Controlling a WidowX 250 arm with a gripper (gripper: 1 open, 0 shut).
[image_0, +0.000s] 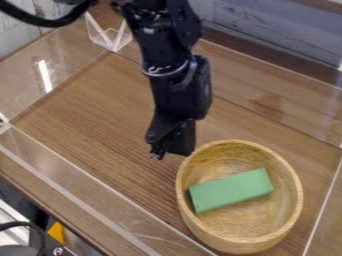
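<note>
My gripper (171, 146) hangs over the wooden table at the centre of the camera view, just left of and above the rim of a round tan bowl (282, 217). It is shut, with nothing visible between its fingers. A green rectangular block (230, 190) lies inside the bowl at the lower right.
A clear plastic rack (110, 30) stands at the back left. The left and middle of the wooden table (87, 130) are clear. A wall runs along the back. Black cables and a yellow item lie off the table's lower left edge.
</note>
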